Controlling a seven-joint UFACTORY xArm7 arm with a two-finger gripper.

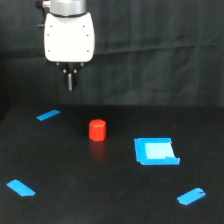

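A small red cylinder-like object (97, 130) stands on the dark table, left of the middle. To its right lies a white square (157, 151) framed by blue tape (142, 156). My gripper (70, 84) hangs above the table at the upper left, pointing down, well above and to the left of the red object. Its fingers look thin and close together; they are too small here to tell whether the fingers are open or shut. No object shows at the fingertips.
Blue tape strips mark the table: one at the back left (48, 115), one at the front left (20, 188) and one at the front right (191, 196). A dark curtain (150, 60) hangs behind. Most of the table is clear.
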